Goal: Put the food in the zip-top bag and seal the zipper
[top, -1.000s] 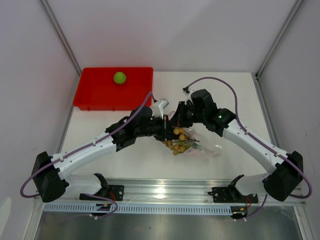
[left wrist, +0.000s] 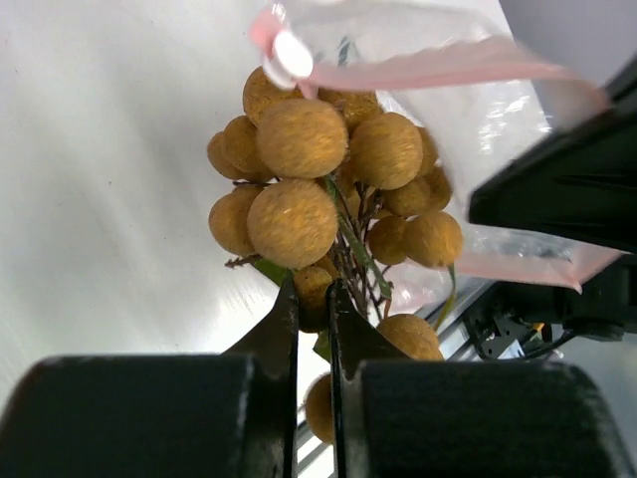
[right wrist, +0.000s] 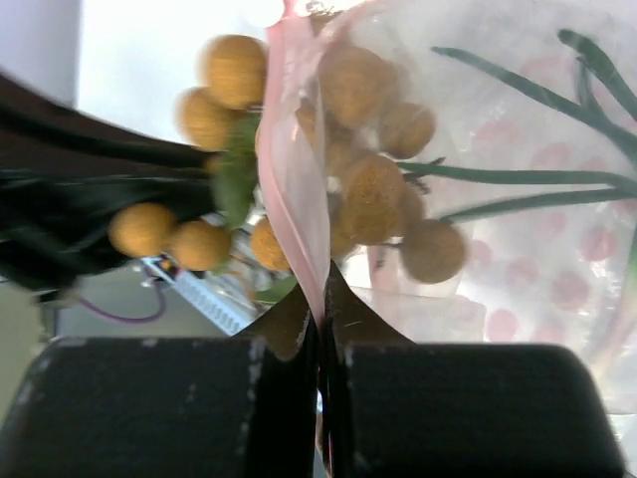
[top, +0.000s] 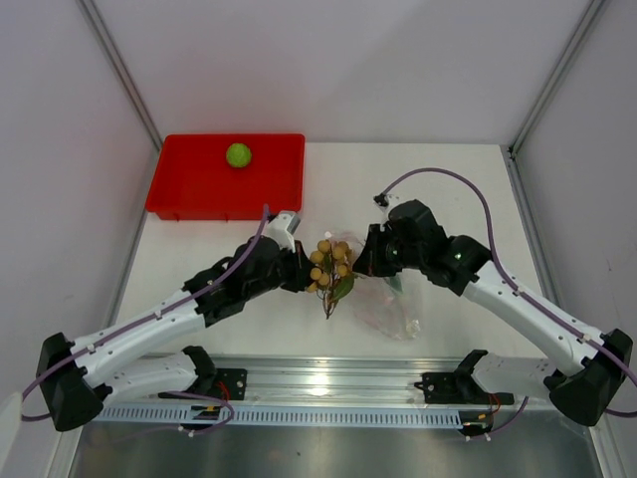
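Note:
In the middle of the top view my left gripper [top: 303, 269] holds a bunch of brown round fruit [top: 323, 259] on stems with leaves. In the left wrist view its fingers [left wrist: 264, 339] are shut on one ball of it. Just right, my right gripper [top: 360, 267] is shut on the pink zipper edge [right wrist: 299, 189] of the clear bag [top: 388, 309]. In the right wrist view some fruit shows behind the bag's film, some outside it.
A red tray [top: 204, 174] with a green round item [top: 238, 154] stands at the back left. The white table [top: 448, 169] is clear at the back right and front left.
My left gripper has moved left and slightly down in the top view with the fruit, away from the right gripper. The right arm has shifted right and down.

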